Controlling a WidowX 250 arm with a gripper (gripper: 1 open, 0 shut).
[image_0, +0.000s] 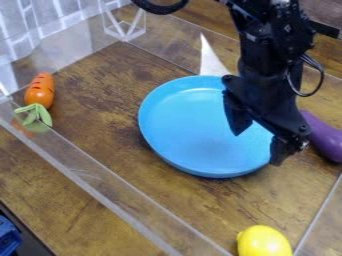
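The black gripper (262, 130) reaches down from the top right over the blue plate (187, 125), its two fingers spread apart and low over the plate's right half, near the rim. I see nothing held between them. Part of the plate is hidden behind the gripper and arm.
A toy carrot (42, 92) lies at the left, a purple eggplant (321, 137) at the right beside the gripper, a yellow lemon (263, 242) at the front right. A white object (211, 58) stands behind the plate. Clear plastic edges border the wooden surface. A blue item (8, 238) shows bottom left.
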